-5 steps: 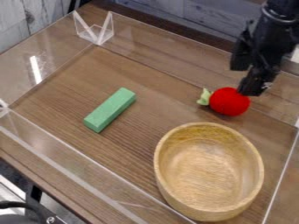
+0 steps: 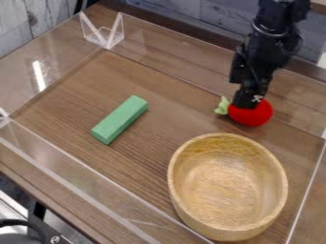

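Observation:
My black gripper [image 2: 239, 93] hangs at the upper right, open, its fingers just above a red object [image 2: 251, 113] with a small green top, which looks like a strawberry or similar toy. Nothing shows held between the fingers. A green block [image 2: 120, 120] lies to the left. A large tan bowl [image 2: 227, 143] sits in the lower right.
A clear plastic V-shaped holder [image 2: 103, 31] stands at the upper left. The wooden tabletop [image 2: 64, 181] is otherwise clear on the left and in the middle.
My gripper has moved left from the right side, to over the red object. The red object, green block and bowl look unmoved.

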